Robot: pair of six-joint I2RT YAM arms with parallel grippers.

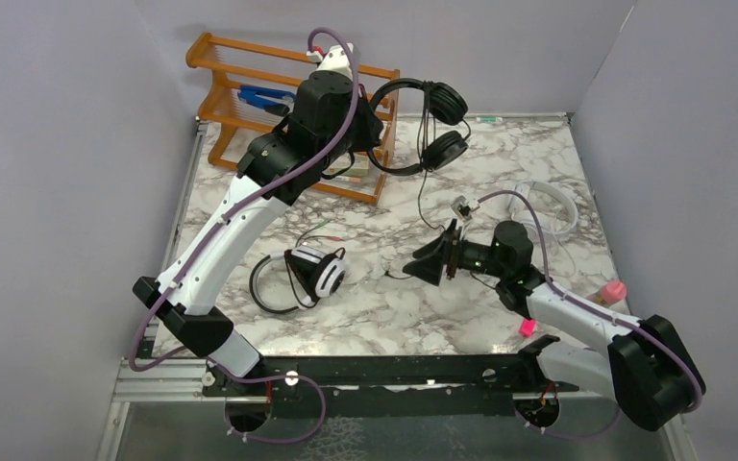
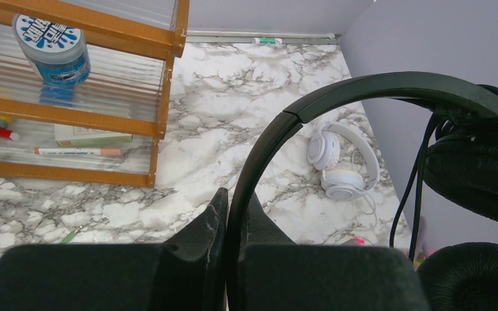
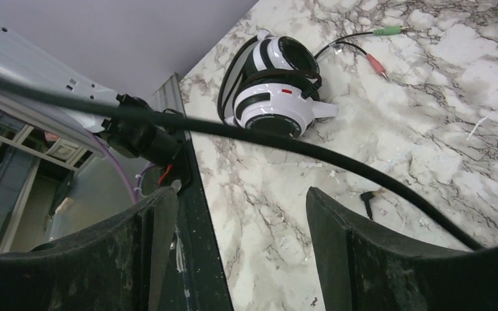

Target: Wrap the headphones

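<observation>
My left gripper is shut on the headband of the black headphones [image 2: 389, 84], which hang in the air above the back of the table. In the top view the ear cups [image 1: 447, 103] are to the right of the left gripper, with dark cable strands wound round them. One loose cable [image 1: 422, 197] drops from them toward my right gripper [image 1: 421, 269]. The right gripper's fingers [image 3: 162, 220] are apart. A blurred dark strand [image 3: 285, 139] crosses close to that wrist camera. Beyond the fingers a small black plug [image 3: 367, 195] shows near the tabletop.
A wooden rack [image 1: 288, 48] stands at the back left. White-and-black headphones [image 1: 312, 274] lie at the front left, white headphones [image 2: 343, 162] at the right. A pink item [image 1: 528, 327] sits near the right arm. The central front marble is clear.
</observation>
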